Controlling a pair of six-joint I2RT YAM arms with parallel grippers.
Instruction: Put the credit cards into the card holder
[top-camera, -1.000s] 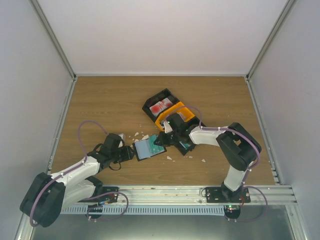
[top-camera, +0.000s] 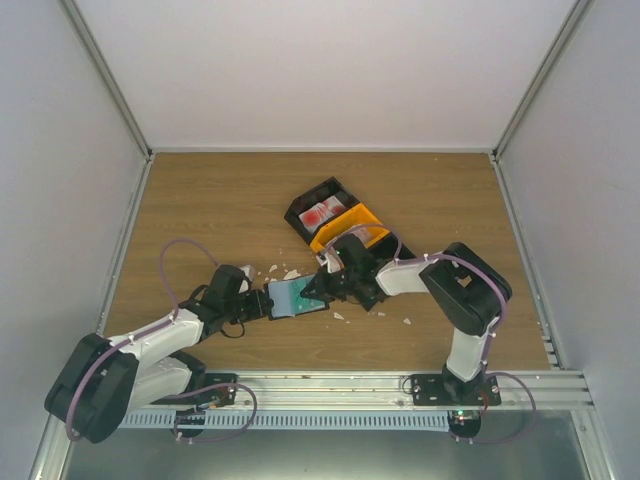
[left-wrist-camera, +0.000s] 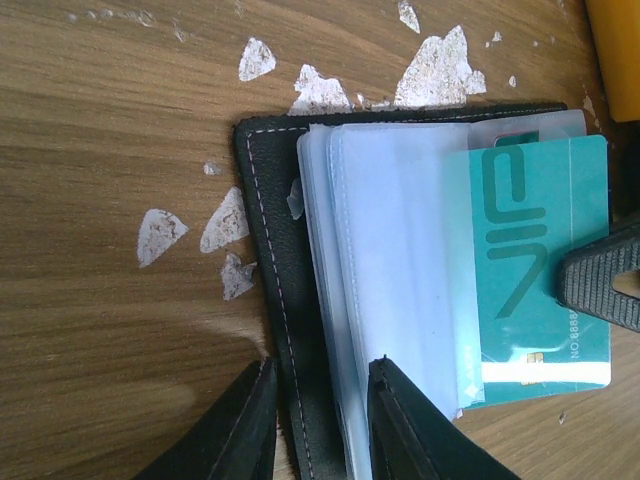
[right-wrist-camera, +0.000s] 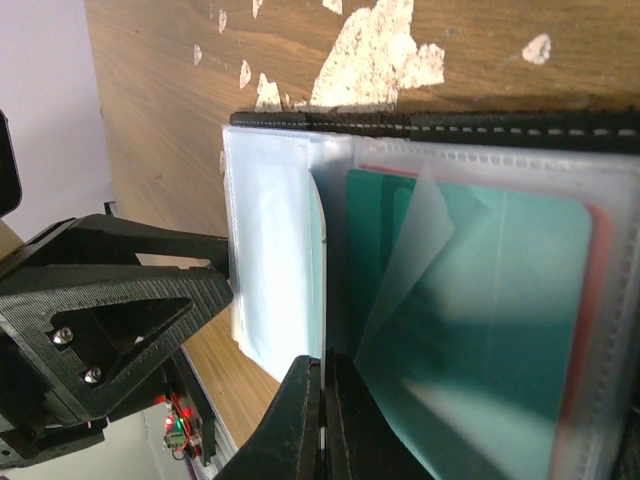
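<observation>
The open card holder (top-camera: 283, 298) lies on the table between both grippers, with clear sleeves (left-wrist-camera: 400, 250) and a black stitched cover. A teal card (left-wrist-camera: 530, 260) shows at its right side. My left gripper is part open at the holder's left edge, a fingertip either side of the sleeve edge. My right gripper is shut at the sleeves, on a thin upright edge of a card or sleeve; which one is unclear. More teal (right-wrist-camera: 470, 300) shows inside a sleeve in the right wrist view.
A black box (top-camera: 305, 205) with a red-and-white item and an orange box (top-camera: 362, 213) stand behind, with another dark box under the right arm. White flakes mark the wood around the holder. The table's left and far areas are otherwise clear.
My right gripper has moved slightly down and left in the top view, and the holder sits a little straighter. The left arm has shifted very slightly right.
</observation>
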